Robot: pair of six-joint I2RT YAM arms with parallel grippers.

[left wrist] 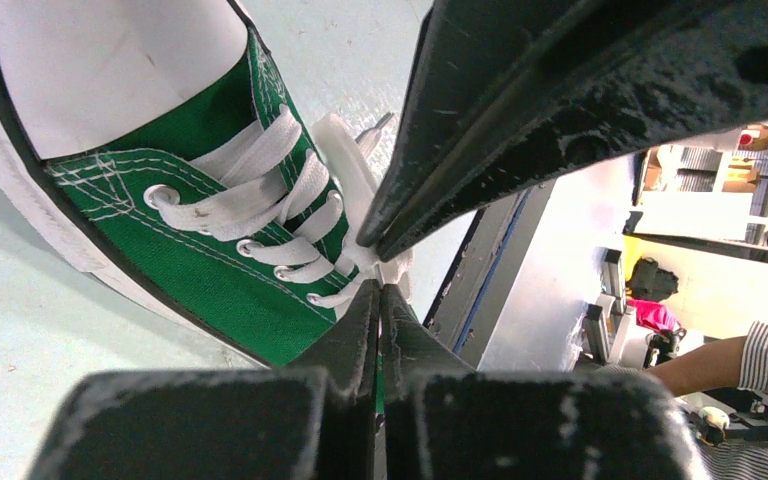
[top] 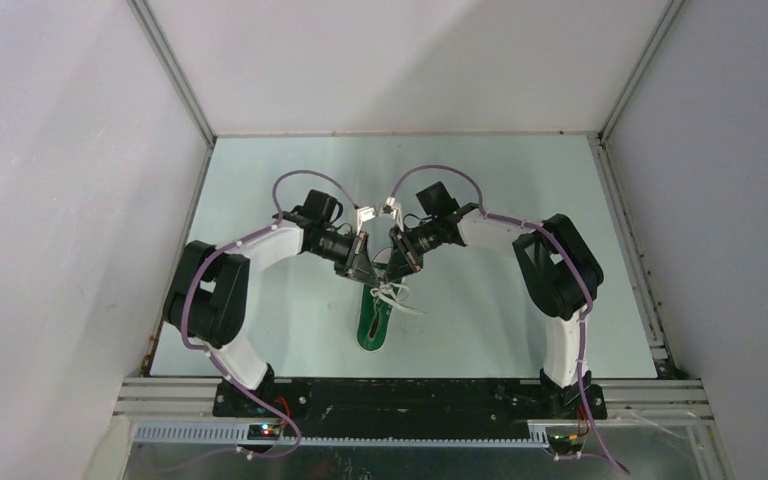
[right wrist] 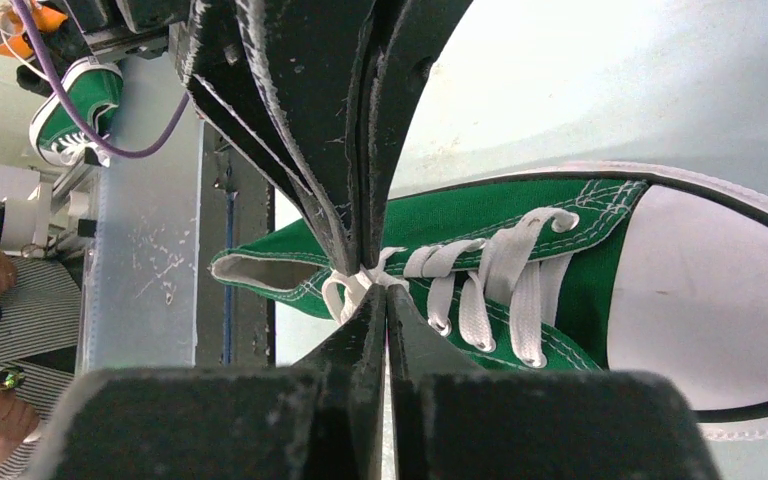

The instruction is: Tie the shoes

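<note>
A green canvas shoe [top: 371,328] with white toe cap [left wrist: 120,60] lies on the pale table, toe toward the back. Its white laces [right wrist: 500,270] are threaded through the eyelets, with loops and loose strands [top: 405,305] at the ankle end. Both grippers meet over that bunch of lace. My left gripper is shut, its tips at the lace; my right gripper is also shut with its tips in the lace loops. Whether lace is pinched between either pair of tips is hard to tell, as each partly hides the other's tips.
The table [top: 490,320] is clear around the shoe. Its front edge borders a dark rail. Beyond it, the wrist views show a person and, in the right wrist view, more shoes [right wrist: 75,110].
</note>
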